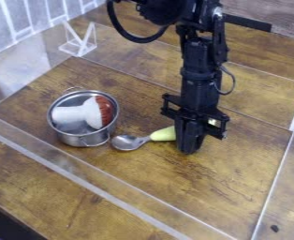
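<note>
My black gripper (187,139) is down at the tabletop right of centre, over a pale yellow-green item (164,135) that lies partly hidden beneath it. The item is the handle of a metal spoon (127,142), its bowl toward the pot. The gripper looks shut; whether anything is between its fingers is hidden. A steel pot (75,133) at the left holds a white cylindrical object with a red end (87,111).
The wooden table (137,197) is clear in the foreground and at the back. A white wire-like stand (82,39) sits at the upper left edge, and clear panels border the table at left and right.
</note>
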